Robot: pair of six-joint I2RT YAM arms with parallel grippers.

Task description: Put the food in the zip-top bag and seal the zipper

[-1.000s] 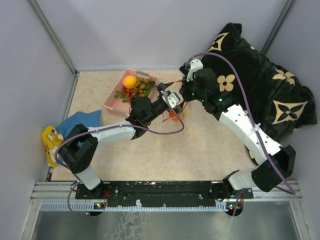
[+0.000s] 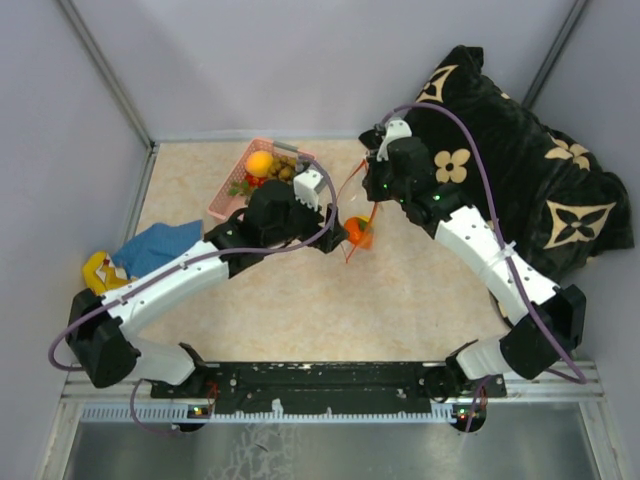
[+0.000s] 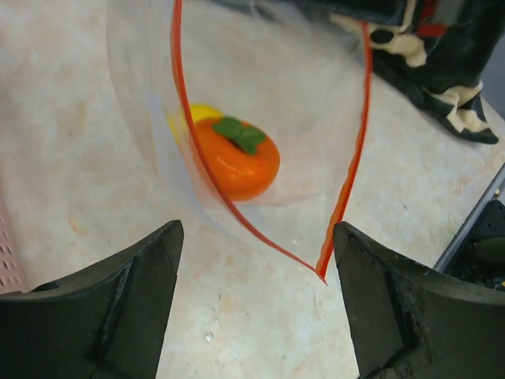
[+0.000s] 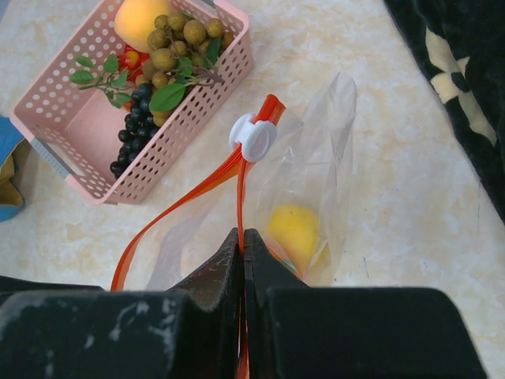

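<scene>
The clear zip top bag (image 4: 331, 142) stands with its orange-edged mouth spread. In the left wrist view an orange persimmon-like fruit (image 3: 237, 162) with green leaves and a yellow piece of food (image 3: 207, 113) show inside the bag. My right gripper is shut on the bag's orange edge, below the white slider (image 4: 254, 137). My left gripper is part open at the near side of the bag mouth; the lower corner of the orange rim hangs between its fingers, not pinched.
A pink basket (image 4: 71, 130) holding more fruit stands at the back left. A blue cloth (image 2: 160, 247) and a yellow packet (image 2: 100, 272) lie far left. Black patterned fabric (image 2: 500, 170) covers the right. The front tabletop is clear.
My left gripper has drawn back from the right gripper and turned lower, beside the bag. The bag's mouth now shows wider. The right arm has stayed in place.
</scene>
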